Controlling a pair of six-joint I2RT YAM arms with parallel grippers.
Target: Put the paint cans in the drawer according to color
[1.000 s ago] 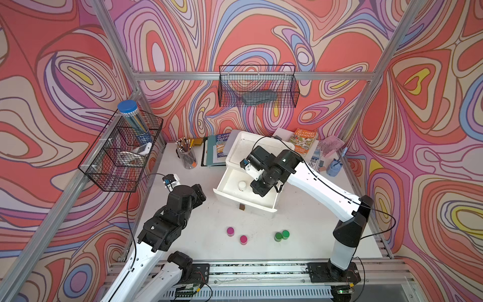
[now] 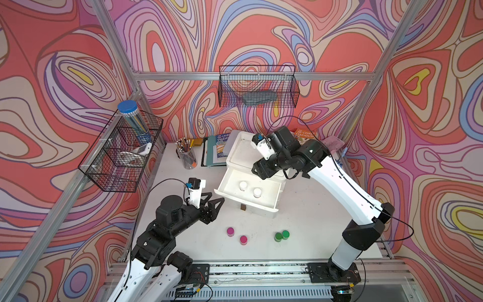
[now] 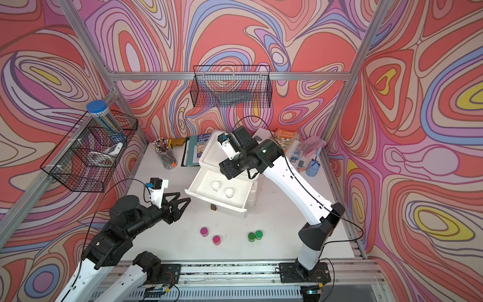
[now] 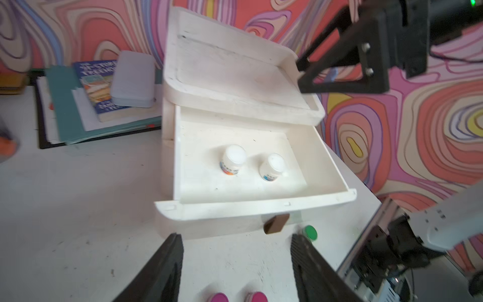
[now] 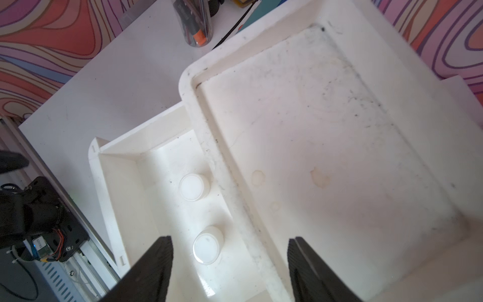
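Note:
Two white-lidded paint cans, a left one (image 4: pixel 234 157) and a right one (image 4: pixel 272 166), stand apart inside the pulled-out white drawer (image 4: pixel 251 205). On the table in front are a magenta-lidded can (image 2: pixel 230 231) and a pinker-lidded can (image 2: pixel 243 240). To their right, two green-lidded cans, one (image 2: pixel 278 236) close beside the other (image 2: pixel 285 234), stand together. My left gripper is open in front of the drawer's left side, its fingers empty. Above the drawer unit, my right gripper is also open with nothing between its fingers.
The drawer unit's tray-like top (image 5: pixel 322 151) rises behind the drawer. A pen cup (image 2: pixel 188 159), books (image 2: pixel 219 148) and a blue bottle (image 3: pixel 313 167) line the back. Bare table surrounds the loose cans in front.
My right arm has lifted back from over the drawer, uncovering the second white can. The left gripper has swung right toward the drawer, its fingers now spread. The loose cans stayed put.

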